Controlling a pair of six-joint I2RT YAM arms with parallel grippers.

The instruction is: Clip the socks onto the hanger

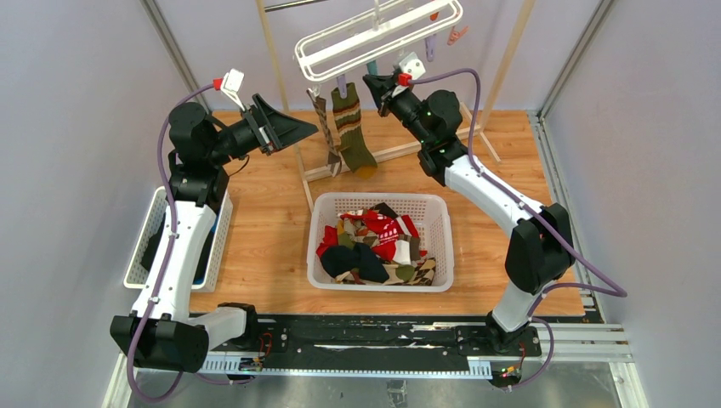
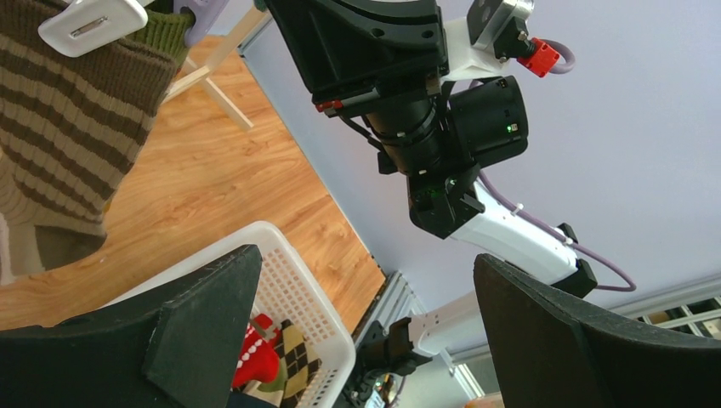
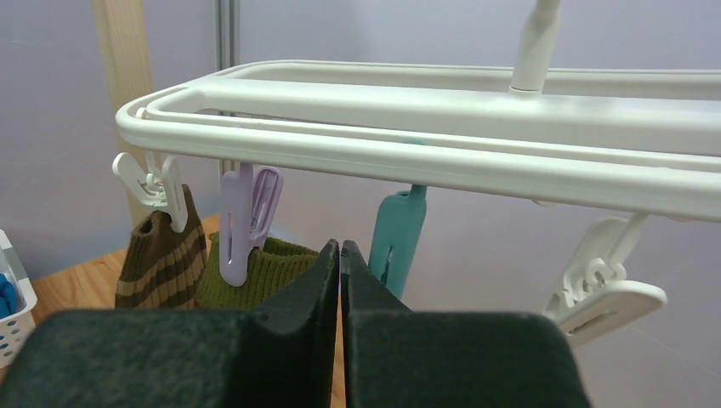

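Two socks hang from the white clip hanger (image 1: 378, 38): a brown striped one (image 3: 157, 263) under a white clip (image 3: 174, 195) and an olive one (image 1: 353, 127) under a lilac clip (image 3: 238, 221). A teal clip (image 3: 397, 238) and another white clip (image 3: 604, 280) hold nothing visible. My right gripper is shut, nothing between its fingers, just in front of the teal clip. My left gripper is open and empty, left of the brown sock in the top view.
A white basket (image 1: 439, 246) of mixed socks sits below the hanger. A second basket (image 1: 215, 259) is behind the left arm. The wooden stand (image 1: 514, 42) supports the hanger; bare table lies around the middle basket.
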